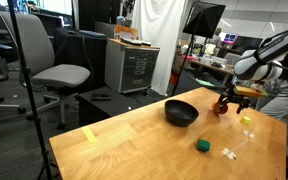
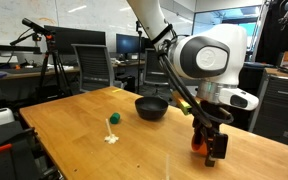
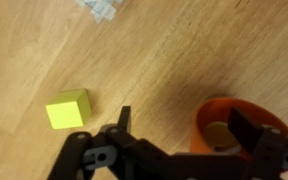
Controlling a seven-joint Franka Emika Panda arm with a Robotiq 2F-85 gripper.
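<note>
An orange-red cup (image 3: 201, 132) stands at the lower right of the wrist view, with something round and tan visible inside it. In exterior view 2 the cup (image 2: 198, 142) is partly covered by my gripper (image 2: 209, 145). Seen from the wrist, my gripper is open: one dark finger (image 3: 124, 119) is over bare table left of the cup, while the other overlaps the cup's mouth. Whether that finger reaches inside or stays above the rim, I cannot tell. A yellow cube (image 3: 68, 109) lies on the wood, left of the gripper.
A black bowl (image 1: 181, 112) sits farther along the table (image 1: 129, 145), and a green cube (image 1: 203, 145) lies nearer its front edge. White scraps (image 1: 229, 153) are close to that cube. Much of the table's left part is bare.
</note>
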